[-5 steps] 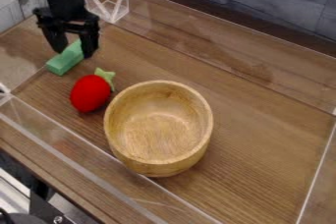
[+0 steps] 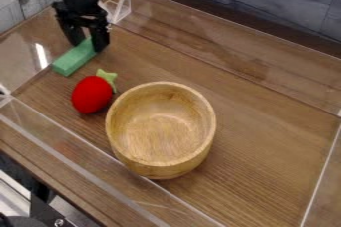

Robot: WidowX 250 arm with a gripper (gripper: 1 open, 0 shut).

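My gripper [image 2: 83, 24] is at the top left, dark and open, above the upper end of a green block [image 2: 70, 60] that lies on the wooden table [image 2: 253, 62]. Whether the fingertips touch the block is hard to tell. A red tomato-like object [image 2: 91, 94] with a green top lies below and to the right of the block.
A large tan oval bowl [image 2: 160, 126] fills the lower middle. The right side and top middle of the table are clear. The table's edge runs along the left and bottom left.
My gripper has moved up a little, toward the far side. The green block has shifted a little to the right; the other objects look about where they were.
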